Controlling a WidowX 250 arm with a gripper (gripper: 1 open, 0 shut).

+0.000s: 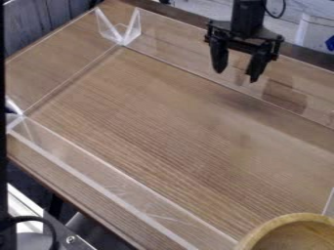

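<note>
My black gripper [237, 62] hangs at the top right over the wooden floor of a tray [150, 127] with clear plastic walls. Its two fingers stand apart, open, with nothing visible between them. The arm rises out of view at the top edge.
A round tan bowl [290, 234] sits at the lower right corner, partly cut off. Clear plastic corner pieces [120, 29] stand at the upper left. The middle of the wooden surface is empty. Dark cables lie along the left edge, and a blue object is at the top right.
</note>
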